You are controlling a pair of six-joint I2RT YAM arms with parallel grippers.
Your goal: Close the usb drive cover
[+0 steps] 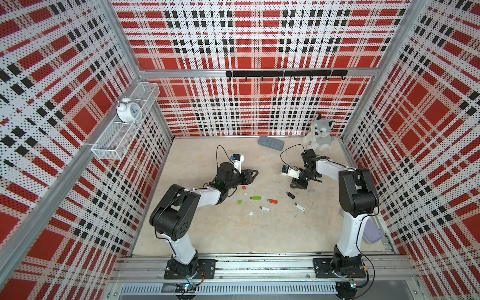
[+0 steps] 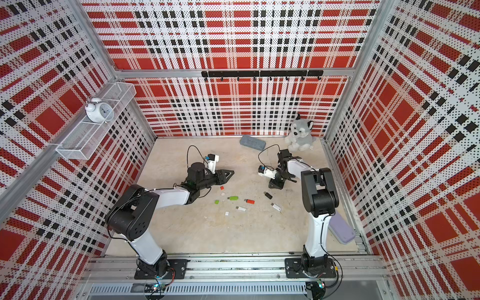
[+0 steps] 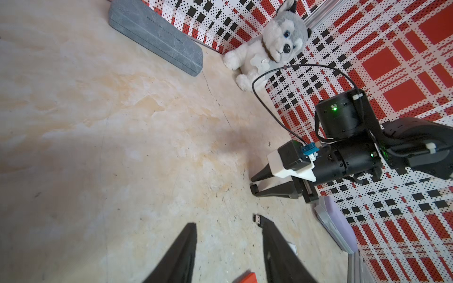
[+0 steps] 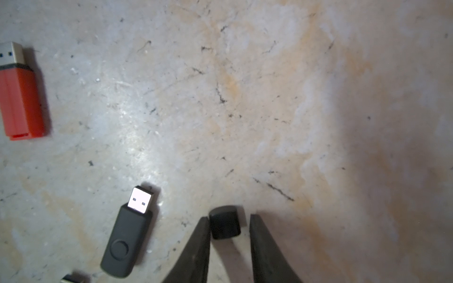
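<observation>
In the right wrist view a small black cap [image 4: 224, 222] lies on the table between the fingertips of my right gripper. Its left side is close to or touching one finger; a gap shows on its other side, so the fingers are open around it. The black usb drive [image 4: 126, 234] lies to the left with its metal plug bare. My left gripper hangs open over the table, nothing between its fingers. A red drive [image 4: 20, 101] lies farther left in the right wrist view, also with its plug bare.
Near the middle lie a green drive [image 1: 256, 198], a white drive [image 1: 264, 209] and another white one [image 1: 300, 207]. Small loose caps, red [image 1: 244, 188], green [image 1: 239, 202] and white [image 1: 251, 213], lie around them. A grey case [image 1: 271, 143] and plush dog [image 1: 320, 133] stand behind.
</observation>
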